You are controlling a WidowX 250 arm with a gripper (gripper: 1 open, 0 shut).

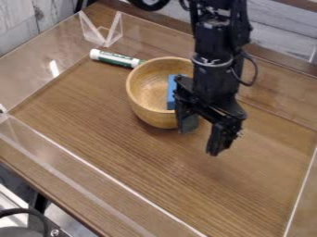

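Observation:
My black gripper (207,122) stands open above the wooden table, its fingers angled down at the front-right of a tan bowl (146,81). I see nothing held between the fingers. A blue block (175,89) lies inside the bowl, partly hidden behind the arm.
A small green-and-white tube (114,58) lies at the back left, near a clear plastic stand (102,30). The front and right of the table (148,185) are bare. Walls run along the back and left.

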